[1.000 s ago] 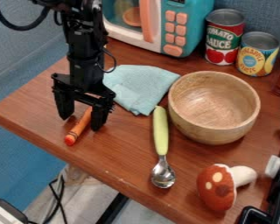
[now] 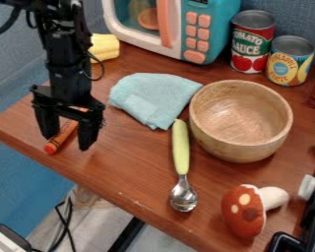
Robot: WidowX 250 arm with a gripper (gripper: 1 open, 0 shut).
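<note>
My black gripper [image 2: 67, 128] is low over the left end of the wooden table, its fingers spread open around an orange carrot-like stick [image 2: 60, 139] that lies on the wood. Whether the fingers touch it is hard to tell. To the right are a folded light-blue cloth [image 2: 151, 95], a spoon [image 2: 183, 187] with a pale green handle, and a wooden bowl [image 2: 239, 119].
A toy microwave [image 2: 172, 25], a yellow item [image 2: 102, 49] and two cans [image 2: 252, 49] stand at the back. A toy mushroom [image 2: 246, 210] lies front right, beside black objects [image 2: 302, 221]. The table's front left is clear.
My gripper has moved left and slightly down, now over more of the orange stick, whose visible end sits a little further left.
</note>
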